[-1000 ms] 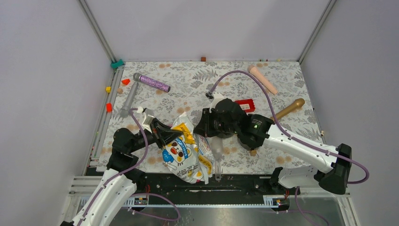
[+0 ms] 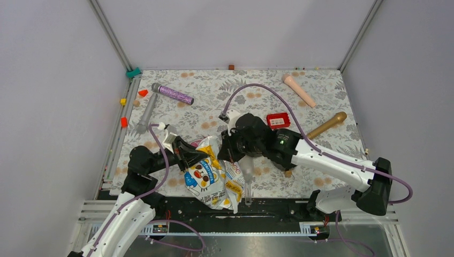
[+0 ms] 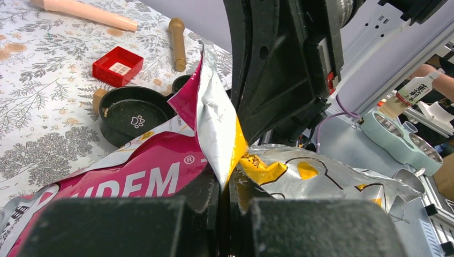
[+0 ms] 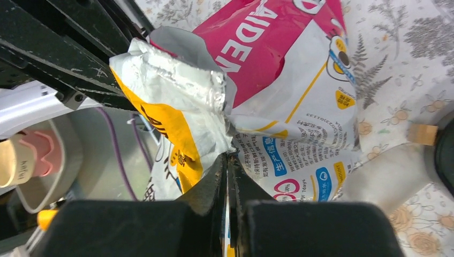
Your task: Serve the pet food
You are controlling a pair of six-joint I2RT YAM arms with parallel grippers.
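A crumpled pet food bag (image 2: 206,179), white, yellow and pink, hangs at the table's front edge. My left gripper (image 2: 197,158) is shut on its folded top corner, which rises between the fingers in the left wrist view. My right gripper (image 2: 230,152) is beside it, shut; in the right wrist view a fold of the bag (image 4: 289,64) is pinched between its fingertips. A black bowl with a paw print (image 3: 136,120) stands behind the bag, mostly hidden by the right arm from above.
A red box (image 2: 277,120), a gold rod (image 2: 327,124), a peach rod (image 2: 299,91) and a purple tube (image 2: 172,93) lie on the patterned table. A translucent scoop-like object (image 4: 388,176) lies near the bowl. The back middle is clear.
My right gripper has moved slightly left and toward the front, closer to the bag held in my left gripper. The left arm is nearly still.
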